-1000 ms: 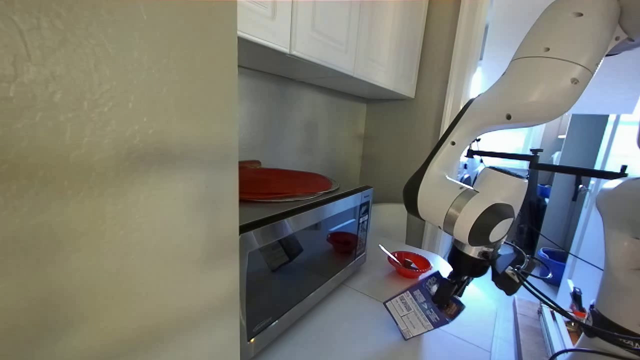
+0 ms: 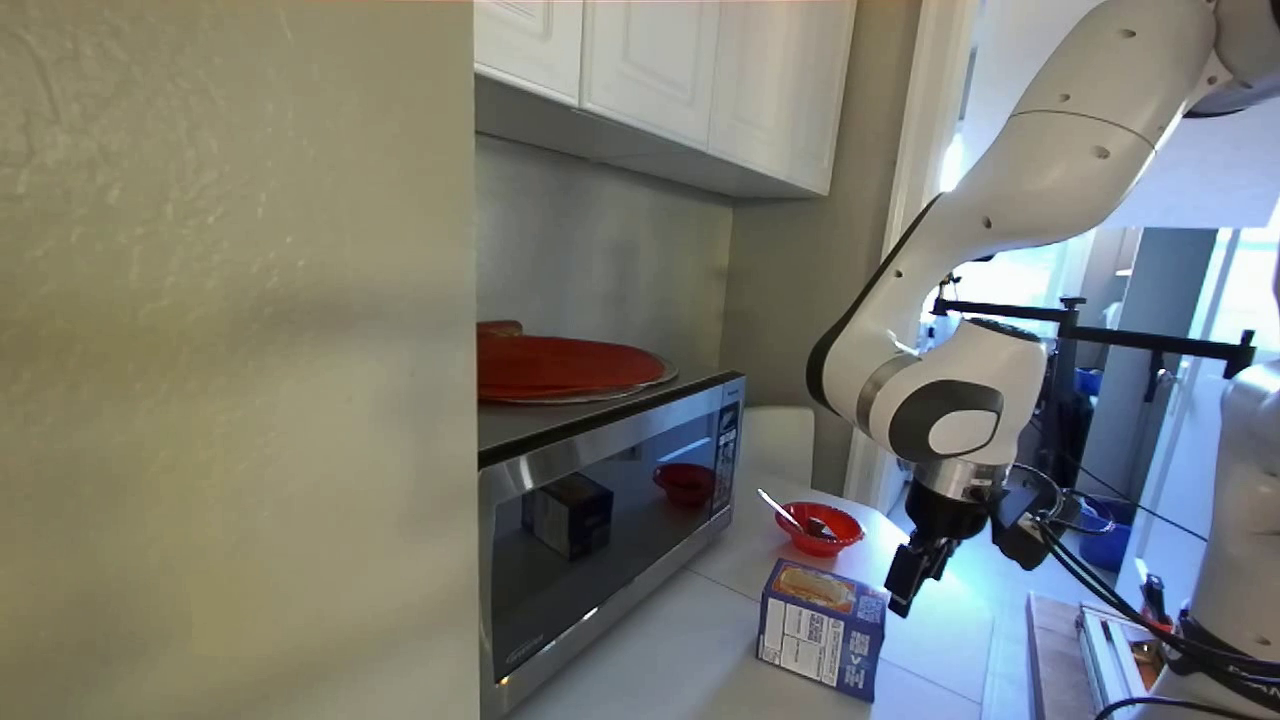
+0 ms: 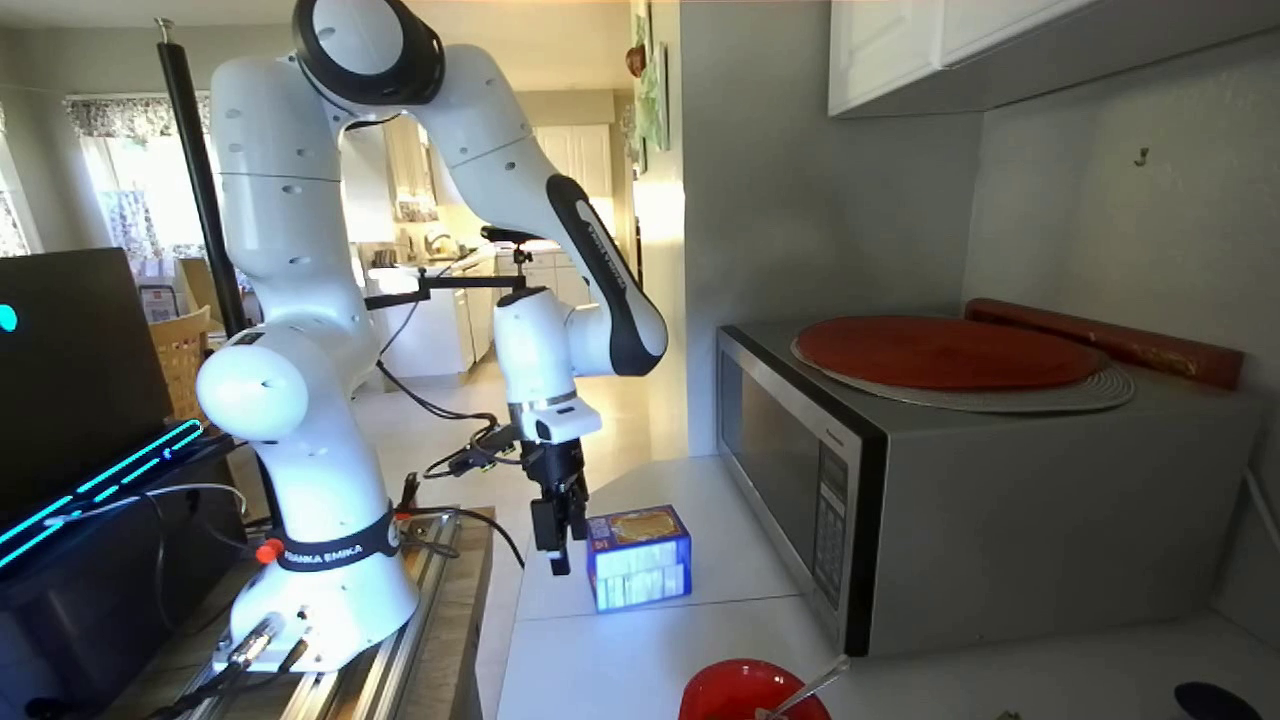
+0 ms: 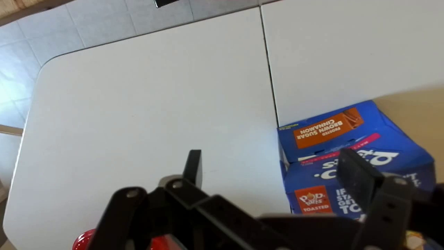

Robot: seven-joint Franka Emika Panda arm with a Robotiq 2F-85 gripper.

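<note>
The blue Pop-Tarts box (image 2: 822, 626) rests on the white table. In exterior view 2 the box (image 3: 639, 558) has its pale side facing the camera. The wrist view shows the box (image 4: 329, 129) at the lower right, its printed end facing up. My gripper (image 2: 902, 582) is open, just above and beside the box, holding nothing. One of its fingers (image 4: 360, 177) overlaps the box in the wrist view, while the other finger (image 4: 193, 168) appears over bare table. Whether the nearer finger touches the box, I cannot tell.
A red bowl (image 2: 821, 529) with a utensil stands behind the box. The microwave (image 3: 786, 462) stands along one side, a red round sheet (image 3: 948, 352) on top. Bare white table (image 4: 145, 108) spreads away from the box toward the table's edge.
A second ago the box was tilted in my gripper. Now it sits flat on the table, let go, and the gripper has turned more upright and stands free beside it.
</note>
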